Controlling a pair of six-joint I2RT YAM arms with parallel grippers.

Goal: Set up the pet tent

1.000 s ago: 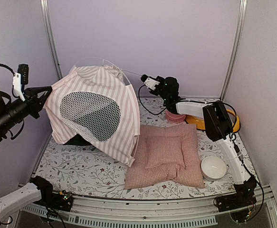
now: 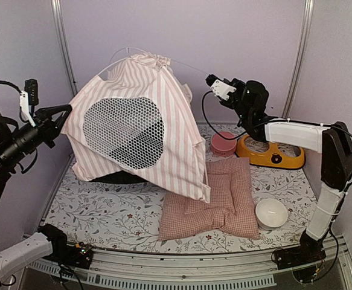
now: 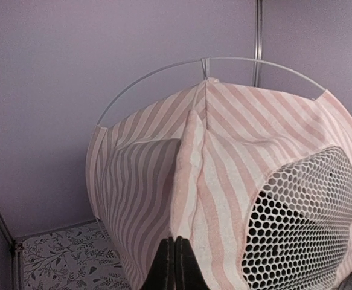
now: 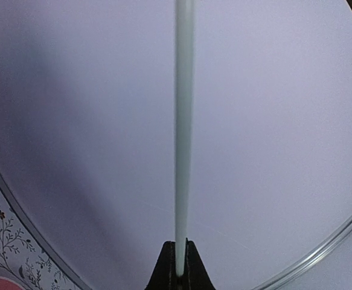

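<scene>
The pink-striped tent fabric [image 2: 176, 127] with its round mesh panel [image 2: 121, 130] hangs raised on thin white poles in the top view. My left gripper [image 2: 68, 107] is shut on the fabric's left corner; in the left wrist view the striped cloth [image 3: 194, 175] runs up from the fingertips. My right gripper [image 2: 209, 80] is shut on a white pole [image 4: 183, 121], whose far part arcs over the tent's top. In the left wrist view the cloth sags below the curved pole [image 3: 145, 78].
A checked cushion [image 2: 209, 217] lies mid-table, a white bowl [image 2: 271, 212] at its right. A pink round bowl [image 2: 223, 144] and a yellow feeder [image 2: 266, 158] stand at the back right. The front left table is clear.
Both arms and the tent have shifted over the last second: the right gripper rose and moved right with the pole; the left moved slightly right with the cloth.
</scene>
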